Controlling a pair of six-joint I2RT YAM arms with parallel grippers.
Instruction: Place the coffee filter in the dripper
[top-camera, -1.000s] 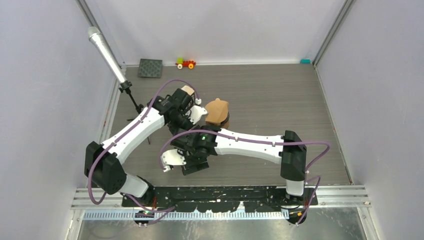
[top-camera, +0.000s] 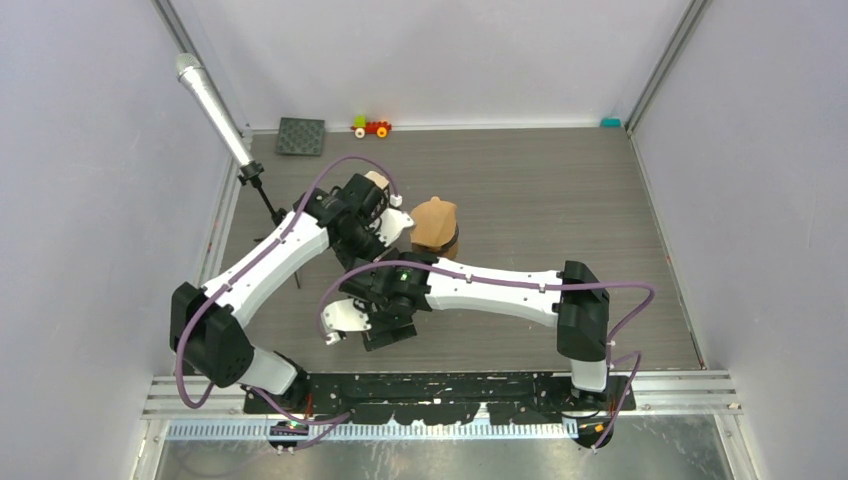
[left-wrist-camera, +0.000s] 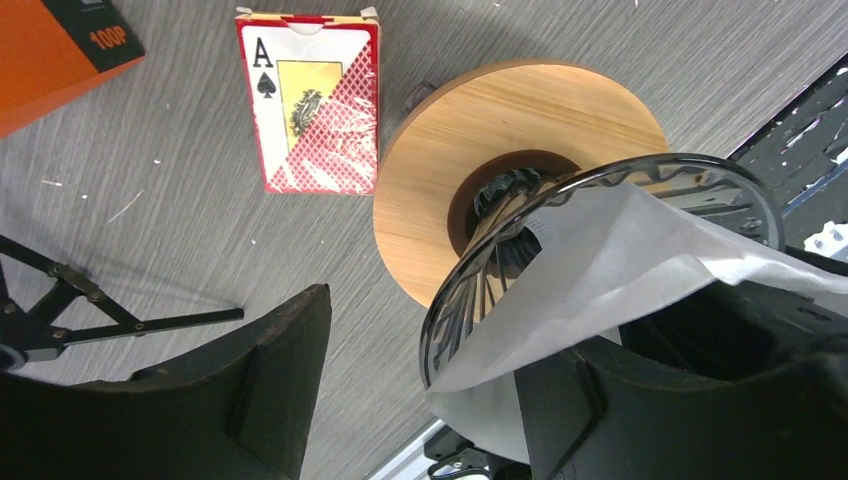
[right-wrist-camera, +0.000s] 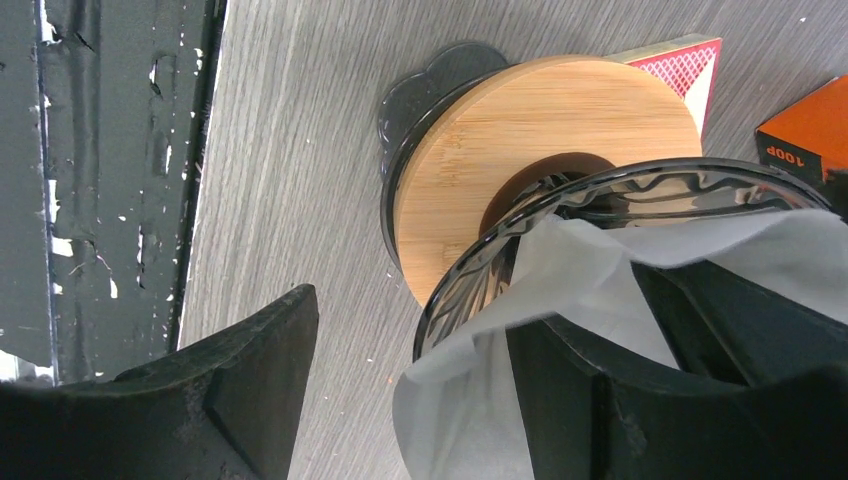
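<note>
A white paper filter (left-wrist-camera: 610, 270) sits in the glass cone of the dripper (right-wrist-camera: 548, 120), partly folded over the rim, above a wooden collar (left-wrist-camera: 430, 170). My left gripper is open, one finger at the filter inside the cone, the other outside over the table. My right gripper is also open, straddling the rim, with one finger against the paper. In the top view both wrists hide the dripper.
A card pack (left-wrist-camera: 310, 105) and orange box (left-wrist-camera: 55, 55) lie beside the dripper. A black stand (left-wrist-camera: 75, 300) is at the left. The table's right half (top-camera: 560, 200) is clear.
In the top view, my left wrist has shifted very slightly upward. The right arm has barely moved.
</note>
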